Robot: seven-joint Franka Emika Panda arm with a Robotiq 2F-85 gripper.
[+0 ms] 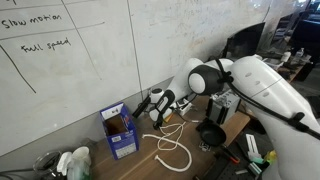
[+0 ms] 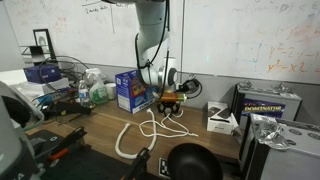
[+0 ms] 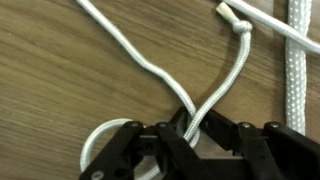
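Note:
A thin white cord [image 3: 128,45] lies on the brown wooden table, with a knotted end [image 3: 240,25] at the top of the wrist view. Two strands of it meet and cross at the tips of my gripper, and a small loop [image 3: 92,140] curls out to the left. The dark fingers [image 3: 240,138] stand close about the crossing; whether they grip the cord is not clear. In the exterior views my gripper [image 2: 168,104] points down at table height, beside the loose white rope [image 1: 178,155].
A thicker braided rope [image 3: 297,75] runs along the right of the wrist view. A blue box [image 1: 119,132] stands close to the gripper, a black pan [image 2: 194,160] at the front. A white box [image 2: 221,118] and the Dominator box [image 2: 268,102] stand to the right.

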